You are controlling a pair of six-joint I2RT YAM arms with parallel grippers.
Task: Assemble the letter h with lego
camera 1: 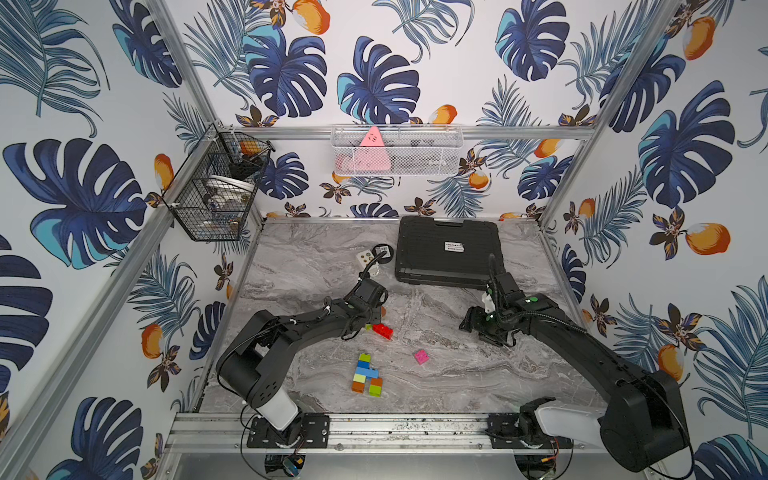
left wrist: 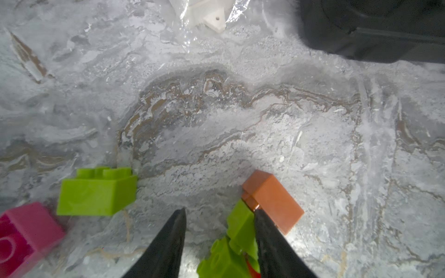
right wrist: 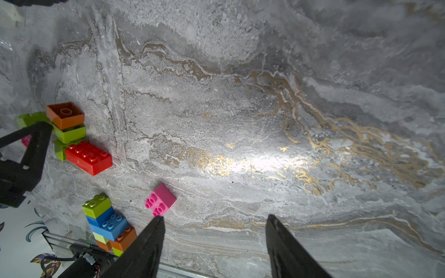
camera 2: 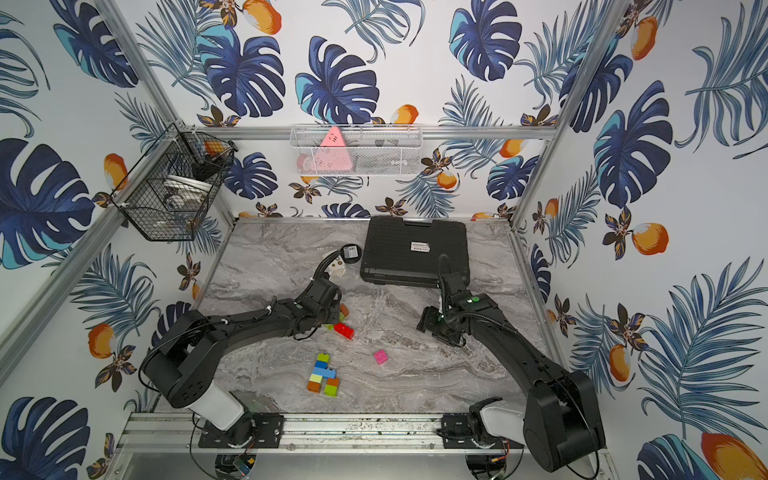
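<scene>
A partly built shape of blue, green, yellow and orange bricks (camera 1: 366, 373) lies near the front left. Above a cluster of loose bricks hangs my left gripper, its fingers apart, over a green brick (left wrist: 241, 222) and an orange brick (left wrist: 278, 201). Beside them are a red brick (right wrist: 88, 157), a separate green brick (left wrist: 95, 194) and a pink brick (left wrist: 27, 234). Another pink brick (camera 1: 421, 357) lies alone toward the centre. My right gripper hangs open over bare table, right of the bricks.
A black case (camera 1: 448, 248) occupies the back of the table, with a small bagged item (left wrist: 206, 11) and a round black object (camera 2: 350, 253) to its left. The middle and front right of the tabletop are otherwise clear. Wire baskets (camera 1: 396, 164) hang on the walls.
</scene>
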